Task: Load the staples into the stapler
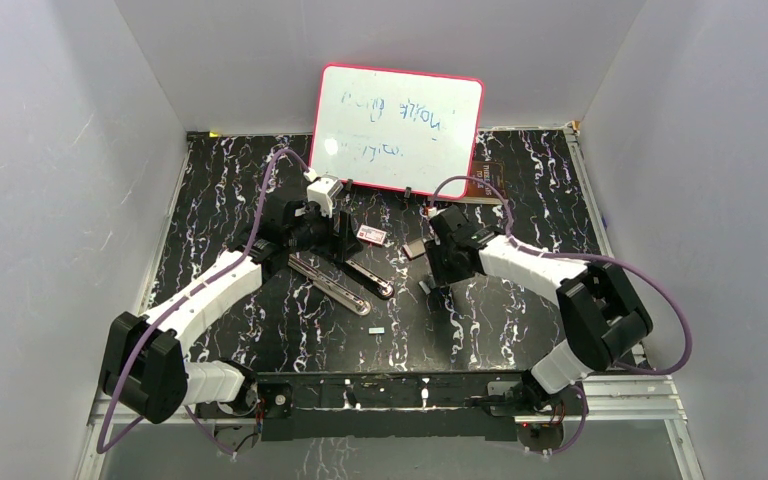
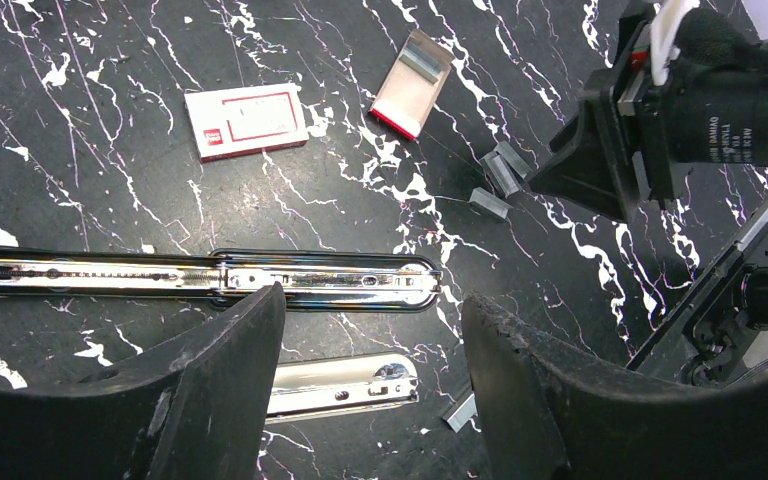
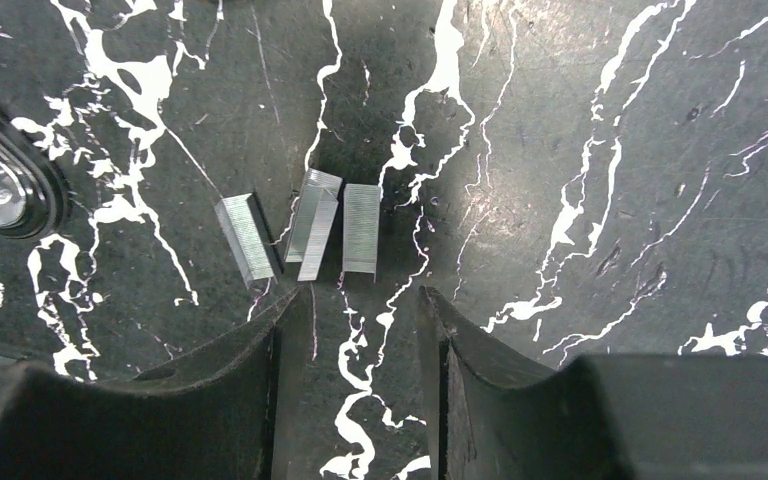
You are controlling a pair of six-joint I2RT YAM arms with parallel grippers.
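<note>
The stapler lies opened out, its black-edged chrome part beside its silver part. Above it my left gripper stands open, nothing between its fingers. Three short staple strips lie close together in the right wrist view: a left strip, a tilted middle one and an upright right one. Just below them in that view, my right gripper has its fingers parted, with only tabletop between them. A separate staple strip rests in front of the stapler.
A red-and-white box lies behind the stapler. To its right is an open tray with staples inside. A whiteboard stands at the back. The marble tabletop is bare right of the strips.
</note>
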